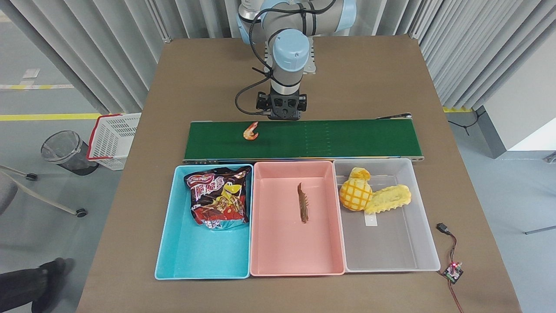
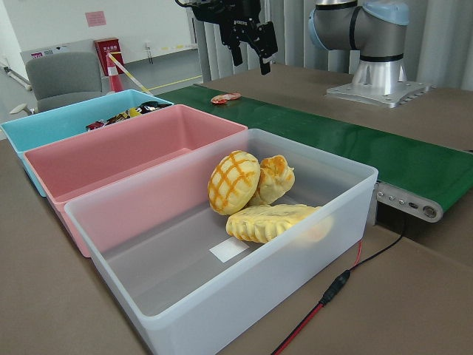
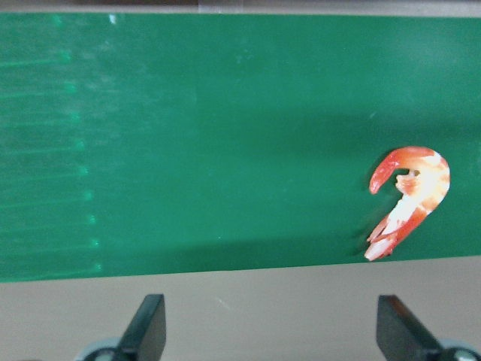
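Note:
A cooked shrimp [image 1: 250, 133] lies on the green conveyor belt [image 1: 333, 138], left of its middle; the wrist view shows the shrimp [image 3: 421, 188] curled at the right of the belt. My gripper [image 1: 281, 112] hangs above and behind the belt, right of the shrimp. In the left view the gripper [image 2: 251, 63] has its fingers apart, and in the wrist view they stand open at the bottom corners, nothing between them.
In front are a blue tray [image 1: 203, 255] with a snack bag [image 1: 219, 195], a pink tray [image 1: 297, 245] with a brown shrimp-like item [image 1: 303, 203], and a translucent tray [image 1: 385, 250] with bread pieces [image 1: 355, 194]. A wired module [image 1: 452, 272] lies at the right.

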